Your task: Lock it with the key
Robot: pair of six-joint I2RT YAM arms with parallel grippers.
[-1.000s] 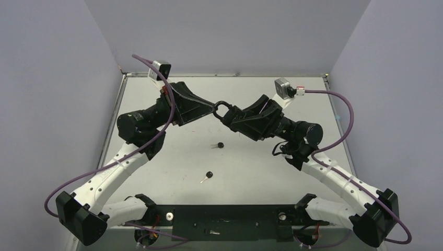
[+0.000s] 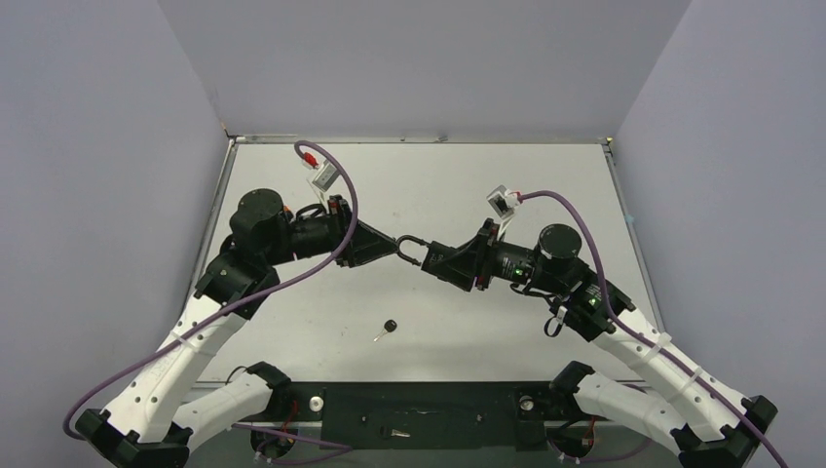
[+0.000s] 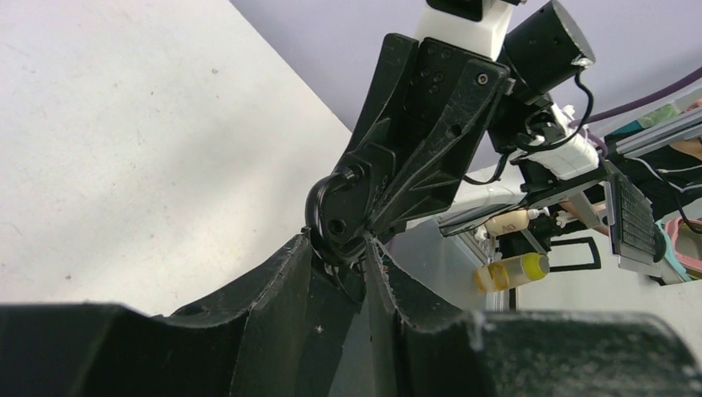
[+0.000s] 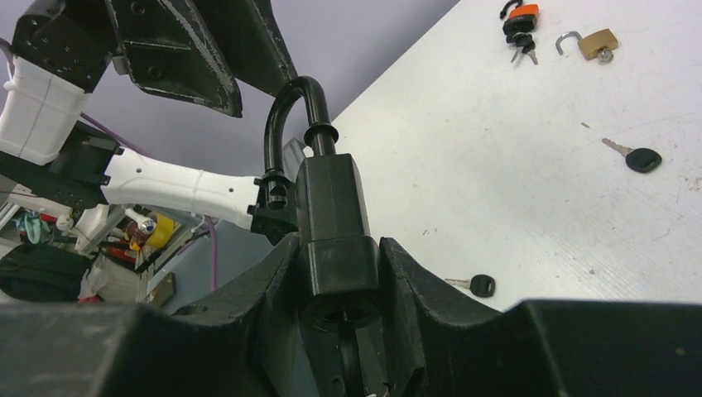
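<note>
A black padlock (image 4: 333, 198) is held by its body in my right gripper (image 2: 429, 258), which is shut on it above the table. Its curved shackle (image 4: 313, 99) points toward the left arm; in the right wrist view the short leg stands outside the body, so the lock is open. My left gripper has a gap between its fingertips, right at the shackle; whether they touch it I cannot tell. On the white table lie two black-headed keys: one key (image 2: 390, 326) shows in the top view, and both a farther key (image 4: 641, 160) and a nearer key (image 4: 482, 285) in the right wrist view.
An open brass padlock (image 4: 598, 45) and an orange-and-black padlock (image 4: 521, 23) with keys lie on the table in the right wrist view. The top view shows clear white table (image 2: 506, 336) below the right gripper.
Both arms have shifted, their wrists coming lower in the top view while the grippers stay tip to tip at the shackle. The upper key has become hidden in the top view.
</note>
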